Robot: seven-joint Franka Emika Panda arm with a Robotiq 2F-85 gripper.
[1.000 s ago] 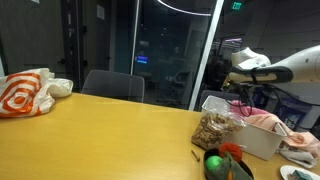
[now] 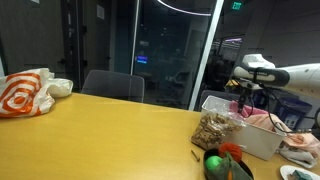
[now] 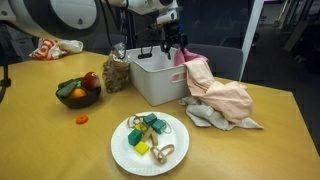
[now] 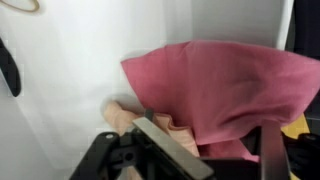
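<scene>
My gripper [image 3: 175, 46] is over the white bin [image 3: 152, 83], close to a dark pink cloth [image 3: 188, 60] at the bin's rim. The wrist view shows the pink cloth [image 4: 215, 90] spread across the bin and up by the right-hand finger. My fingers stand apart there, with no firm hold on the cloth visible. A paler peach cloth [image 3: 222, 97] drapes over the bin's side down to the table, and part of that peach cloth [image 4: 122, 115] shows inside the bin.
Beside the bin stands a clear bag of brown pieces [image 2: 215, 131]. A dark bowl [image 3: 80, 97] of produce and a white plate [image 3: 150, 165] with several small items are nearby. An orange-and-white bag [image 2: 28, 93] lies at the far end; the table between is largely clear.
In exterior view 1 the arm has shifted slightly right and downward over the bin. The bag, the bowl and the rest of the table look unchanged.
</scene>
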